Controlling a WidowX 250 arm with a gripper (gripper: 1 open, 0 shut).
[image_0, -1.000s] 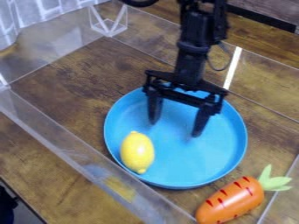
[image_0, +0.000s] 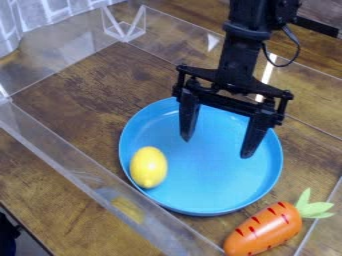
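My black gripper (image_0: 219, 126) is open above the blue plate (image_0: 207, 187), its two fingers spread wide with nothing between them. A yellow egg-shaped object (image_0: 148, 166) lies on the left part of the plate, below and left of the gripper. An orange toy carrot (image_0: 262, 231) with green leaves lies outside the plate at the lower right.
Clear plastic walls (image_0: 107, 189) run along the left and front of the work area. The wooden table (image_0: 72, 98) is bare left of the plate and to the right behind the gripper.
The open gripper has risen from lower over the plate and appears larger, closer to the camera. The yellow object sits slightly higher in the view than a second ago.
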